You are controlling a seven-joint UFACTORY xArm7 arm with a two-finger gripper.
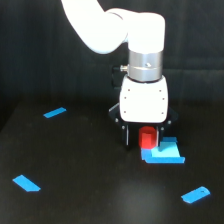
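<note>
A small red block (148,138) is at the right of centre, at the blue patch (166,157). My gripper (145,138) points straight down over it, with its dark fingers reaching down on either side of the block. The dark fingers blend into the black background, so whether they touch the block cannot be made out. Part of the block's top is hidden under the white hand.
Blue tape strips lie on the black table: one at the back left (55,112), one at the front left (26,183) and one at the front right (195,195). The table's middle and left are clear.
</note>
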